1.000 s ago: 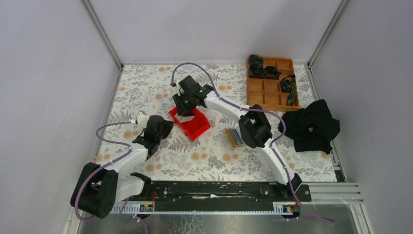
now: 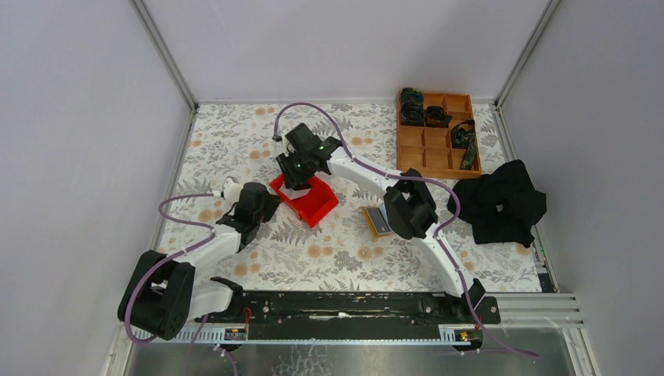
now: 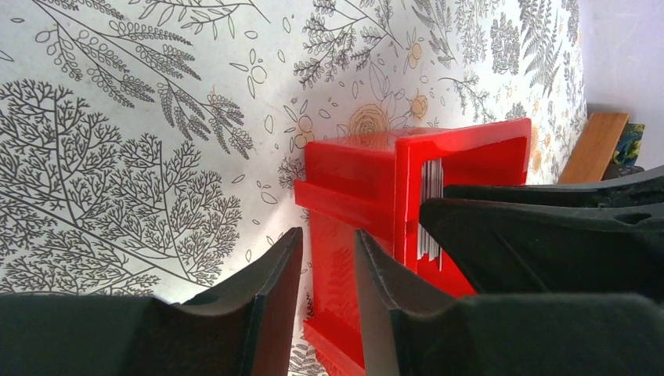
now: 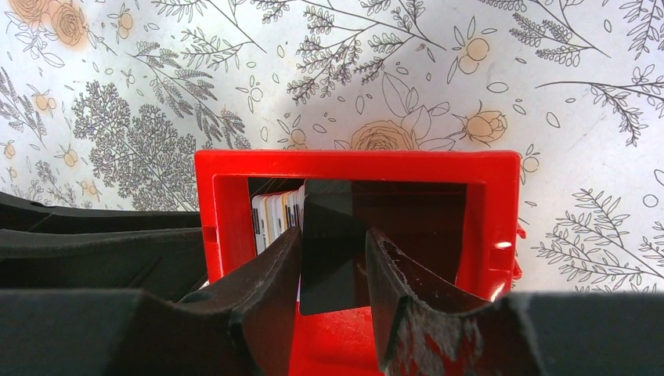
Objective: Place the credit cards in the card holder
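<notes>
The red card holder (image 2: 315, 205) stands left of centre on the patterned table. In the right wrist view its frame surrounds a row of thin cards (image 4: 276, 217), edges up, at the left side. A dark flat face (image 4: 333, 266), perhaps a card, lies behind the gap of my right gripper, whose fingers are parted at the holder's opening. My left gripper is parted too, close beside the holder's wall (image 3: 344, 168), with nothing held between its fingers. Card edges (image 3: 431, 207) show inside the holder, partly hidden by the right gripper.
A wooden compartment tray (image 2: 424, 149) with dark coiled straps stands at the back right. Black cloth (image 2: 503, 205) lies at the right. A small yellow-edged item (image 2: 377, 222) lies beside the right arm. The table's front middle is clear.
My left arm has shifted slightly to the right and toward the back. The right arm and the holder look almost unmoved.
</notes>
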